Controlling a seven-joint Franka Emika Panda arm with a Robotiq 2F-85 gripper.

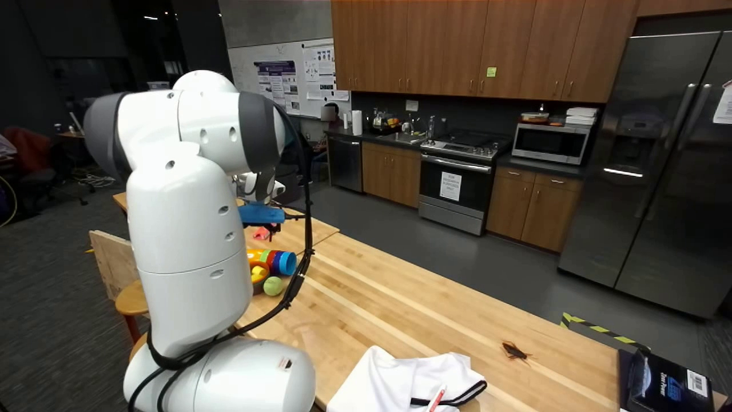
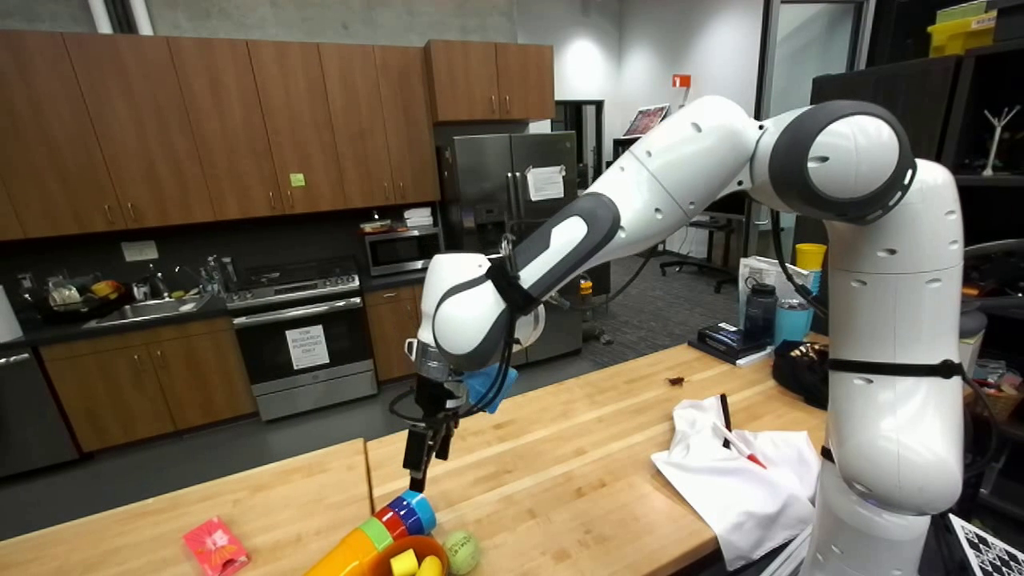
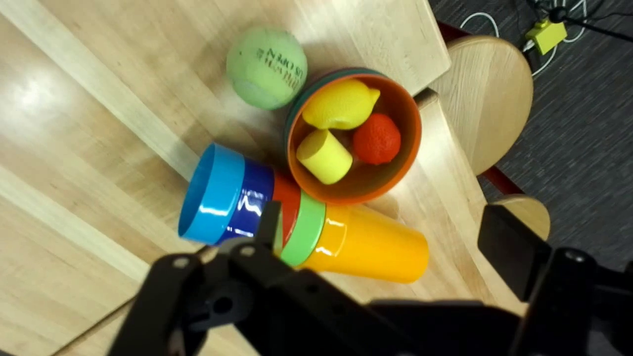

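My gripper is open above the table, its black fingers spread wide with nothing held between them. Below it in the wrist view lies a row of nested cups (image 3: 368,243) on its side, orange, green, red, dark blue and light blue. Touching or close beside the cups, an orange bowl (image 3: 409,148) holds a yellow lemon (image 3: 338,106), a yellow cylinder (image 3: 325,157) and a red ball-like fruit (image 3: 377,139). A green tennis ball (image 3: 267,68) rests just outside the bowl. From exterior view 2, the gripper (image 2: 429,461) points down over the light blue end of the cups.
A pink packet (image 2: 217,546) lies on the left part of the table. Toward the arm's base is a white cloth (image 2: 739,480) with a red-tipped pen on it. A brown insect-like object (image 1: 514,351) and dark boxes (image 2: 734,341) sit farther along. The table's middle is bare.
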